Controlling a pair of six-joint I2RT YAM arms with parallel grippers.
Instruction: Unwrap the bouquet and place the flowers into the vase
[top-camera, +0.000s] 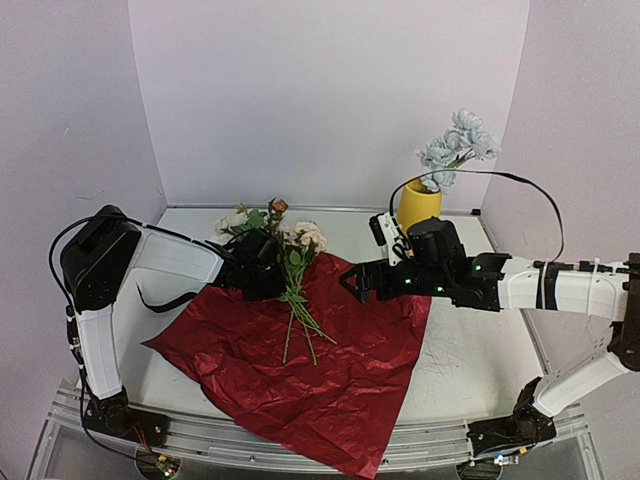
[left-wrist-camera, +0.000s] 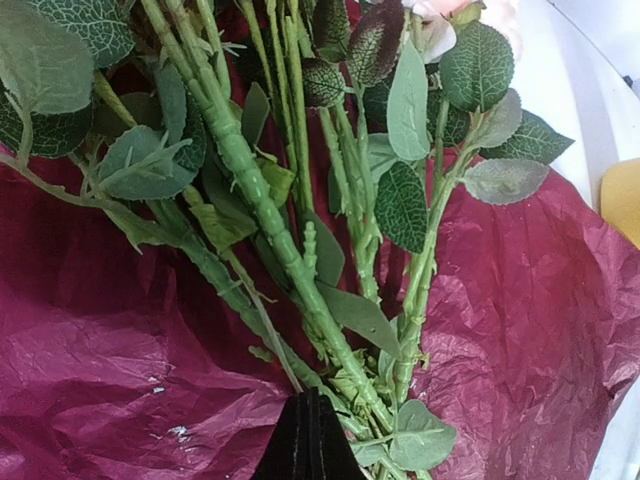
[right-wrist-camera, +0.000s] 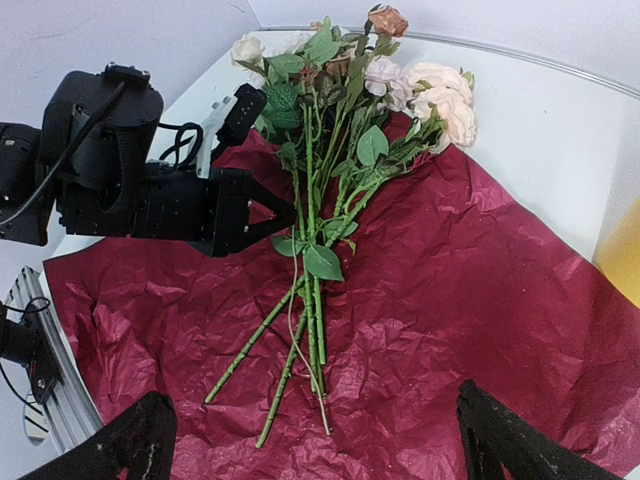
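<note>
The bundle of flowers (top-camera: 292, 262), with pale pink and white blooms and green crossing stems (right-wrist-camera: 312, 270), lies on red wrapping paper. My left gripper is at the stems from the left, its fingers together. A thin pale stem runs to its tips; whether it is pinched cannot be told. My right gripper stands open and empty, to the right of the bundle and above the paper. Behind the right arm is the yellow vase (top-camera: 418, 203), partly hidden, with pale blue-grey flowers (top-camera: 460, 150) in it.
Red paper (top-camera: 300, 410) covers the middle of the white table (top-camera: 460, 360) and hangs over its front edge. A black strap (top-camera: 165, 303) lies at the left. Walls close off the back and both sides.
</note>
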